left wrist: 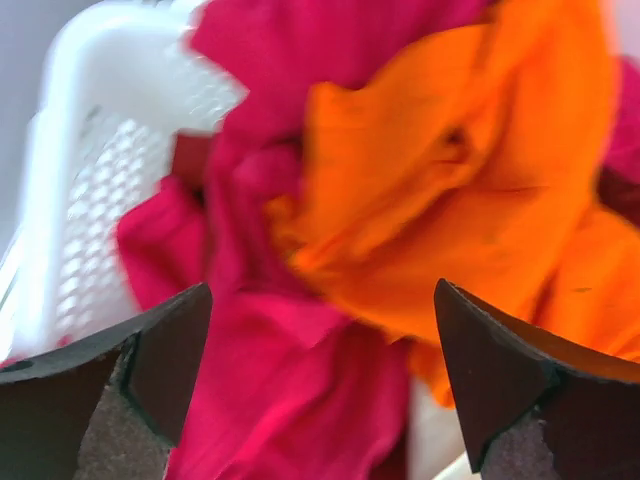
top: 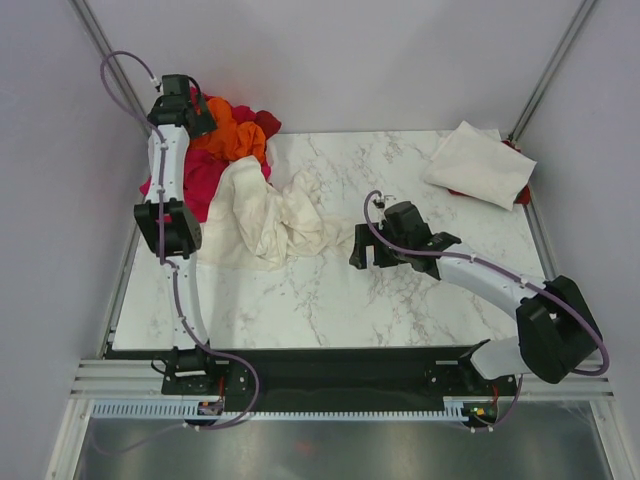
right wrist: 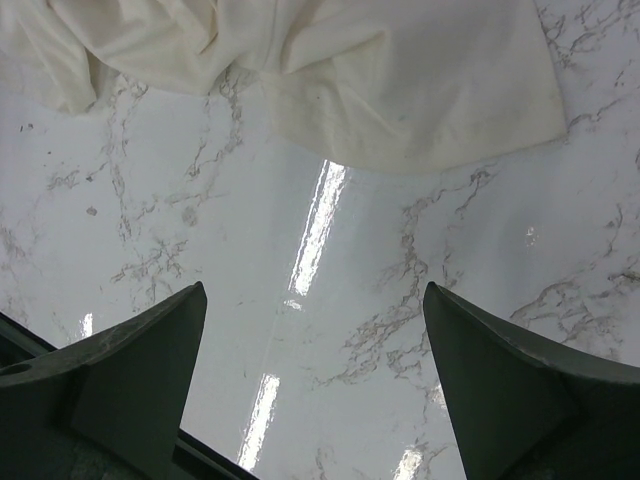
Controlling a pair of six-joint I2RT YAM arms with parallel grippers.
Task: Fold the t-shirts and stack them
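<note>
At the back left, a pile of crumpled magenta (left wrist: 290,400) and orange (left wrist: 480,240) shirts sits in and around a white basket (left wrist: 50,200); my left gripper (top: 182,118) is over it, open, with cloth below its fingers. A cream shirt (top: 260,220) lies crumpled on the table, spilling right from the pile. My right gripper (top: 365,250) is open above the marble at that shirt's right end, nothing between its fingers. At the back right a folded white shirt (top: 480,165) lies on a stack with red showing beneath it.
The white marble table (top: 330,310) is clear across its front middle and between the cream shirt and the stack. Its dark front edge (top: 330,357) shows in the top view and the right wrist view.
</note>
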